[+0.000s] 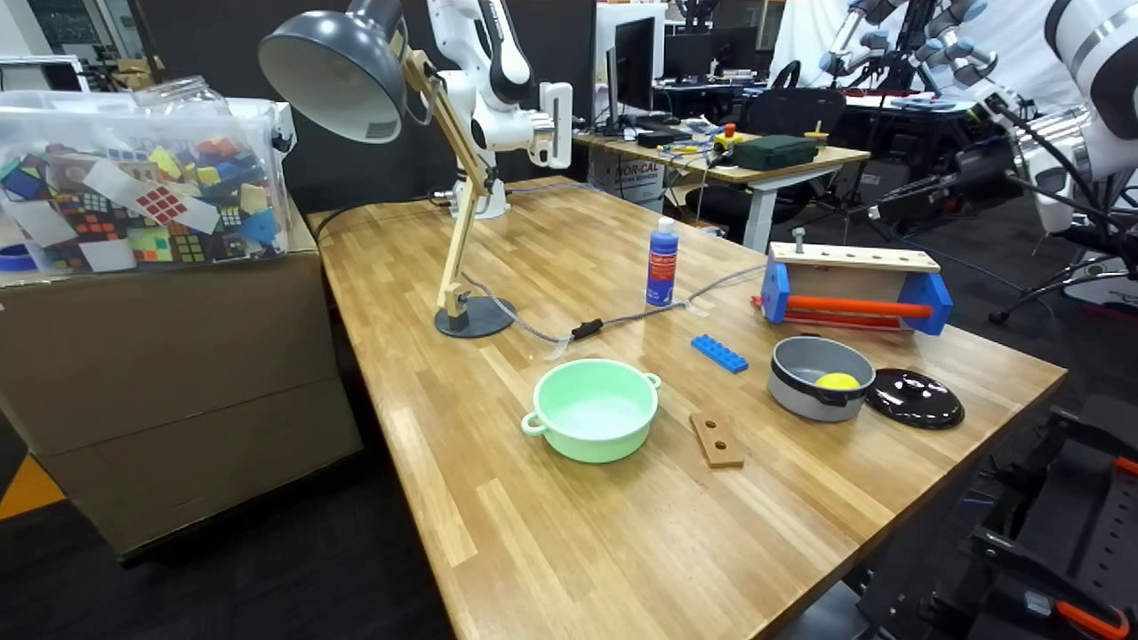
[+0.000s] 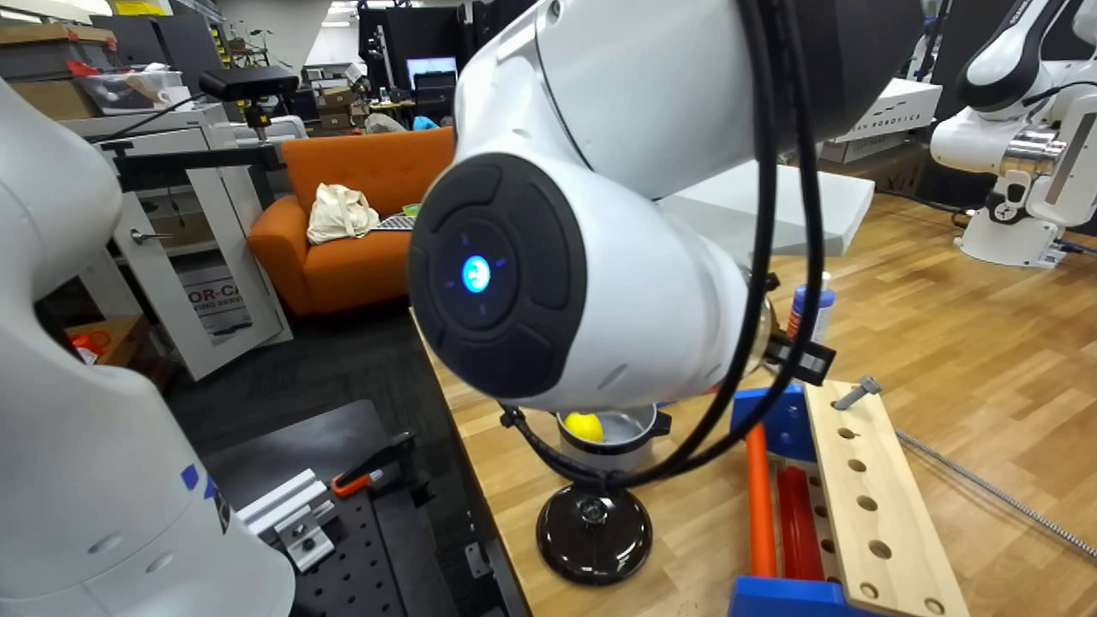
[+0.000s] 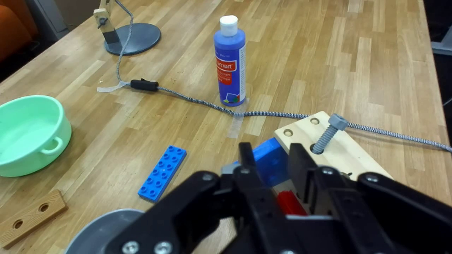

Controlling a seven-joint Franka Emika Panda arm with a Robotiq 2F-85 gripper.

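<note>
My gripper stands open above the right part of the table, its two dark fingers apart with nothing between them. Below and beyond the fingertips is a wooden toy bench (image 3: pixel 356 152) with blue ends, and a grey bolt (image 3: pixel 328 134) stands tilted in one of its holes. A grey pot (image 1: pixel 791 396) holds a yellow object (image 1: pixel 837 380); the pot's black lid (image 1: pixel 915 399) lies beside it. On the table are a blue toy brick (image 3: pixel 162 173), a wooden strip with holes (image 3: pixel 31 218) and a pale green bowl (image 3: pixel 31 156), which looks empty.
A blue bottle (image 3: pixel 230 63) with a white cap stands upright near a taped grey cable (image 3: pixel 190 99). The desk lamp's round base (image 3: pixel 137 38) is farther back. Bare tabletop (image 1: pixel 597 555) shows in front of the bowl.
</note>
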